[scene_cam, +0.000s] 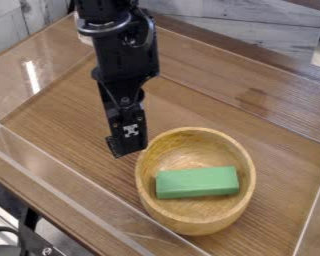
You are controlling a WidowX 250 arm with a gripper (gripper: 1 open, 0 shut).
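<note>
My black gripper (127, 131) hangs open over the wooden table, just left of and above a light wooden bowl (199, 142), with nothing seen between its fingers. In the bowl, toward its lower middle, lies a green rectangular block (196, 182).
The wooden table (250, 90) is otherwise clear to the right and left of the arm. A pale marbled surface (270, 25) runs along the back. Dark cables show at the lower left corner.
</note>
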